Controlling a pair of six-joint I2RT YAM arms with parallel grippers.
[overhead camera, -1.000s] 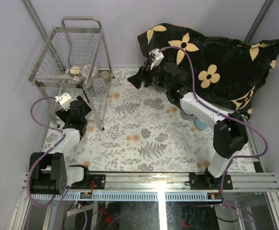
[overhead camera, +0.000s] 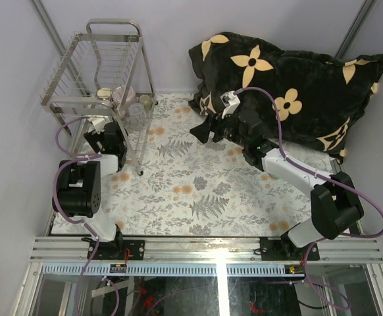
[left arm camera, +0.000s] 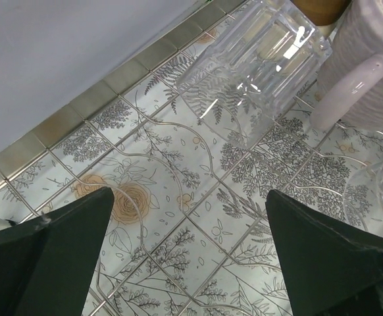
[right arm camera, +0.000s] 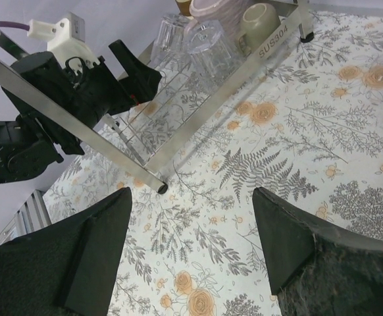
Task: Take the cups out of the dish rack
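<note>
The dish rack stands at the left. Its lower shelf holds a clear ribbed glass, a lilac mug, another clear glass, an olive cup and a tan cup behind. My left gripper is inside the lower shelf, open over bare wires, with the ribbed glass ahead of it and the mug ahead right. My right gripper stands open over the patterned mat in the middle, nothing between its fingers.
A dark flowered cushion fills the back right. The mat is clear between the rack and the right arm. Items at the right are largely hidden behind the right arm.
My left gripper has pushed forward, deeper into the rack. My right arm has shifted toward the right and front, away from the cushion's left end.
</note>
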